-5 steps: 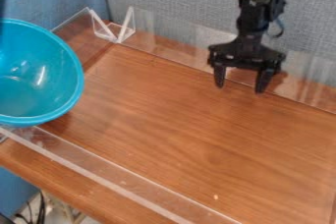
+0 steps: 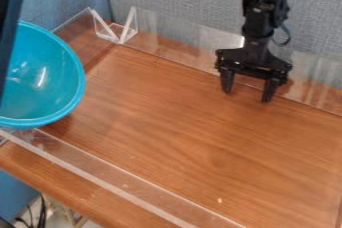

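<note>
The black gripper point(image 2: 247, 84) hangs at the back right, low over the wooden table near the clear back barrier, its fingers apart and nothing visible between them. A blue bowl point(image 2: 40, 82) stands at the left edge, partly cut off by the frame and a dark shape above it.
The wooden table point(image 2: 187, 142) is clear across its middle and front. A white bracket point(image 2: 115, 30) sits at the back left corner. Clear barriers run along the back and left edges, with cables below at the lower left.
The gripper has shifted very slightly right. The dark shape at the far left edge reaches further into view than a second ago.
</note>
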